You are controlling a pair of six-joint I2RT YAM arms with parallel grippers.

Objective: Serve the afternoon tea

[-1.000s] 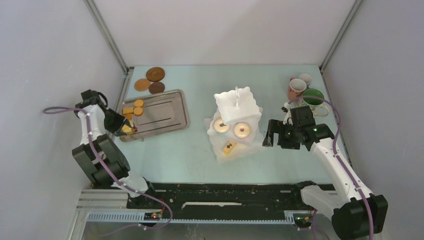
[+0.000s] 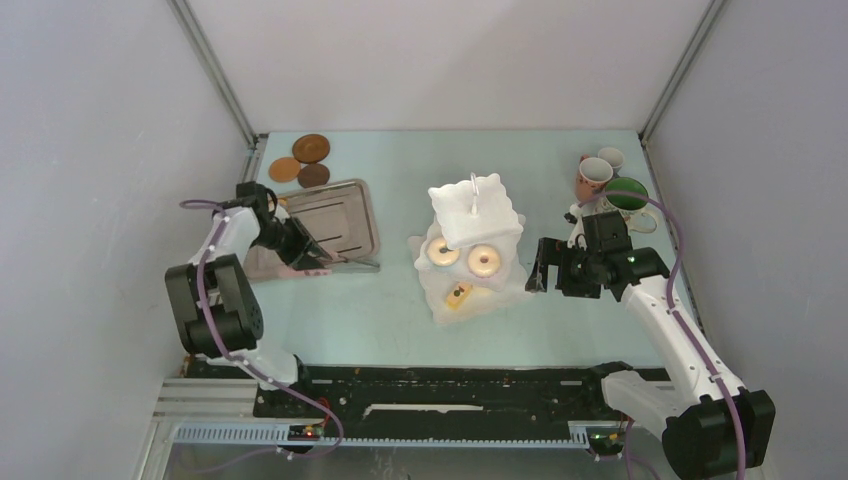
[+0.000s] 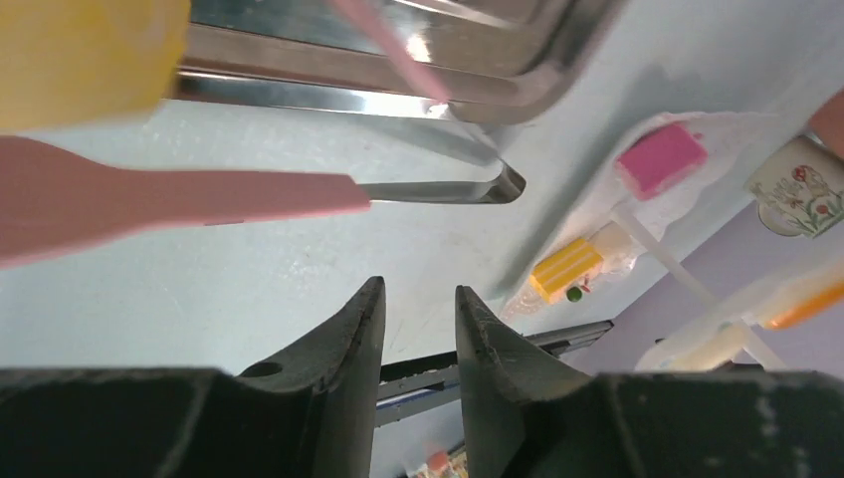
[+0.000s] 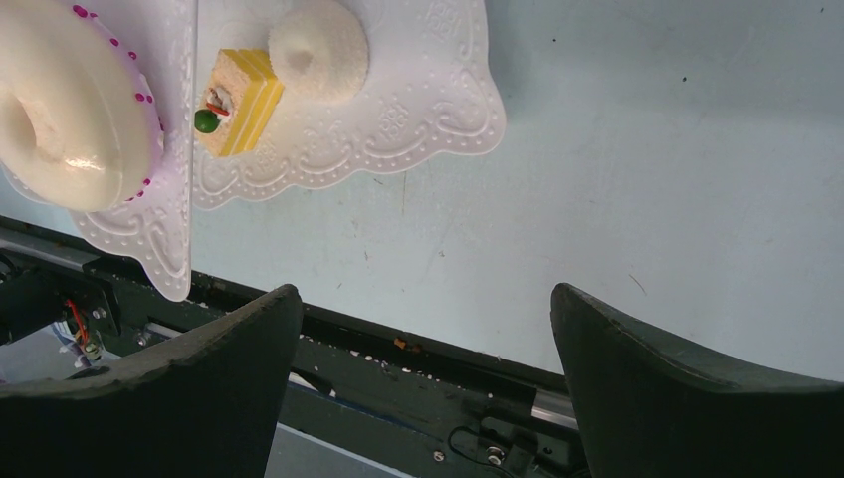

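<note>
Pink-handled metal tongs lie spread at the near edge of the silver tray (image 2: 358,215); in the left wrist view one pink tong arm (image 3: 249,196) and the metal bend (image 3: 506,187) show clearly, the other arm blurred. My left gripper is part open beside them, nothing visible between its fingertips. A blurred yellow piece (image 3: 80,60) fills that view's upper left corner. At centre, the white tiered stand (image 2: 472,212) carries two doughnuts and, on its lower tier, a yellow cake (image 4: 242,105). Right of the stand, my right gripper is open and empty.
Brown coasters (image 2: 311,149) lie behind the tray. Cups, including a green-lined mug (image 2: 627,193), stand at the back right, behind the right arm. The table between tray and stand is clear, as is its front strip.
My left arm has swung right along the tray's near edge. The tongs have shifted right too, and their pink parts now show. The right arm and the stand are unmoved.
</note>
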